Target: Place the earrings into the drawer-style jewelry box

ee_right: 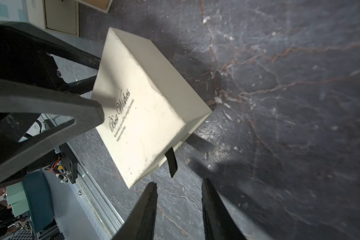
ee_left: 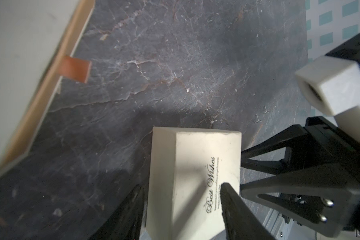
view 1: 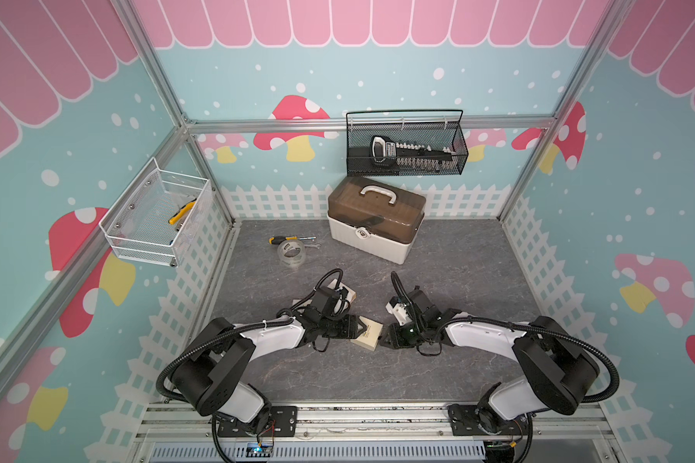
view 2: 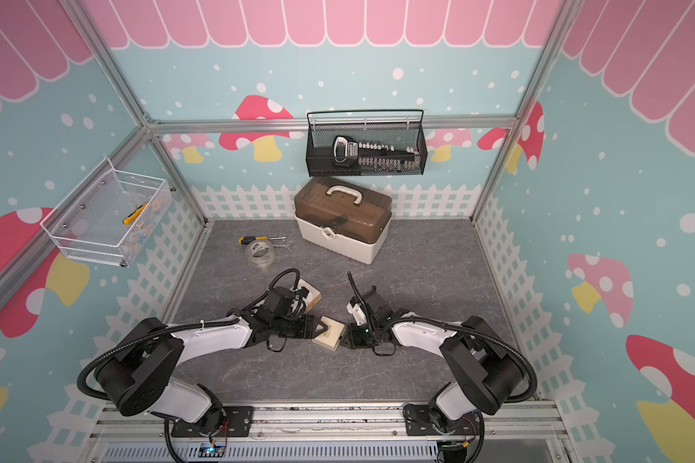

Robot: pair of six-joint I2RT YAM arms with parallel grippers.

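Observation:
A cream "Best Wishes" drawer box (view 1: 369, 333) lies on the table between my grippers, a black pull tab on its side (ee_right: 171, 162). My left gripper is at its left, part open, the fingertips over the box in the left wrist view. My right gripper is just right of it, part open, nothing between its fingers, below the tab in the right wrist view. A second pale box (ee_left: 24, 64) with an orange tab lies behind, partly hidden. Small earrings (ee_left: 258, 119) lie on the table.
A brown-lidded case (view 1: 374, 220) stands at the back, with a screwdriver (view 1: 282, 240) and clear tape roll (view 1: 292, 253) to its left. Baskets hang on the back and left walls. The table's back right is clear.

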